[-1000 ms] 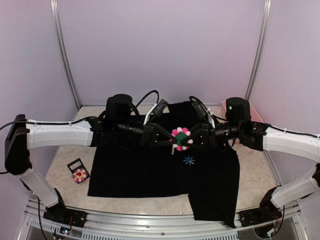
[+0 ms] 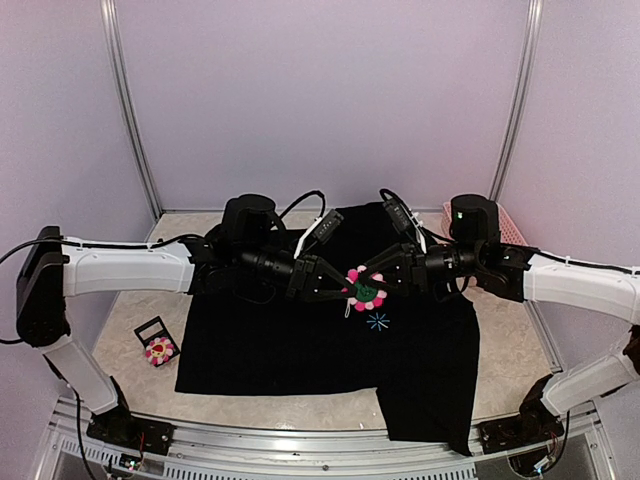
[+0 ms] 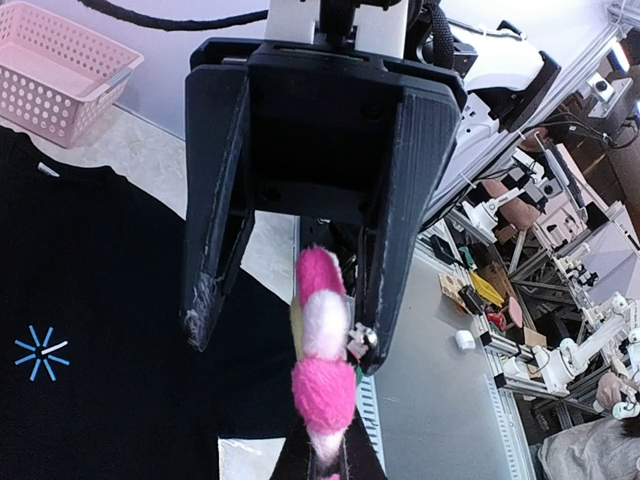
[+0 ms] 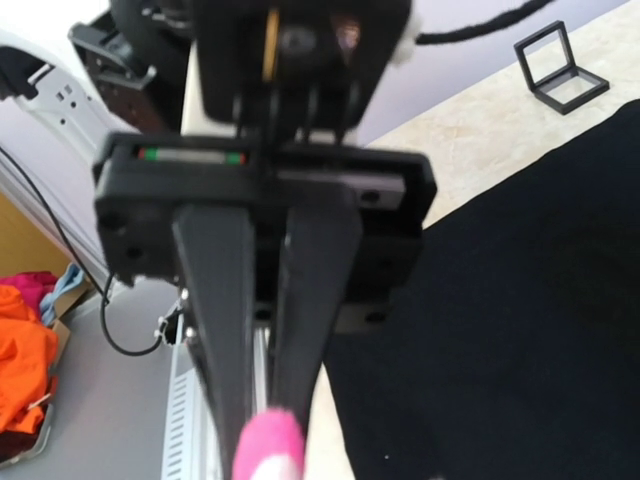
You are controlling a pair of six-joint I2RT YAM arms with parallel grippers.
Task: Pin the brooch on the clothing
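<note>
The pink-and-white flower brooch (image 2: 368, 302), with a green middle, is held up over the black shirt (image 2: 270, 350) between the two arms. My left gripper (image 2: 350, 285) is shut on its edge; in the left wrist view the brooch (image 3: 324, 395) appears edge-on. Facing it, my right gripper stands part open, fingers apart. A small silver piece (image 3: 362, 342) lies against one of its fingers. From the right wrist view, the left gripper's fingers (image 4: 215, 300) are close together, with a pink petal (image 4: 268, 445) at their tips; the right fingertips are out of that picture.
A blue starburst (image 2: 378, 321) marks the shirt just in front of the brooch. Another flower (image 2: 160, 350) lies with a black frame (image 2: 153, 330) at the left. A pink basket stands at the back right.
The brooch and my left gripper have shifted slightly down and to the right. More of the brooch's green middle shows beside the right fingers, whose arm stays nearly in place.
</note>
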